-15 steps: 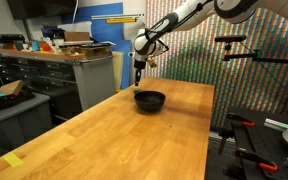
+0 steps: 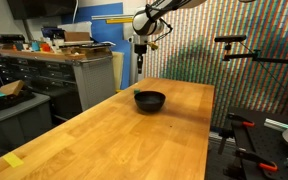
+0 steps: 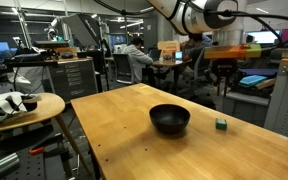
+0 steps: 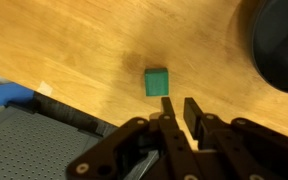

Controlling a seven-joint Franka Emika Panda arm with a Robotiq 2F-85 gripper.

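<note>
A small green block [image 3: 221,124] rests on the wooden table to the right of a black bowl [image 3: 170,120] in exterior view 2. Seen from the wrist, the block [image 4: 157,82] lies just beyond my fingertips, and part of the bowl [image 4: 282,48] shows at upper right. My gripper hangs above the table with a gap between its fingers and nothing in it. In exterior view 1 the gripper [image 2: 139,65] is small, high over the far end of the table, above the block [image 2: 137,92] and behind the bowl [image 2: 150,101].
The near part of the wooden table [image 2: 104,135] is bare. A grey perforated surface [image 4: 29,150] lies past the table edge in the wrist view. Dark cabinets [image 2: 46,75] stand left of the table in exterior view 1.
My gripper has risen away from the tabletop over the last second. The bowl stays in place, and the green block shows on the table below the gripper.
</note>
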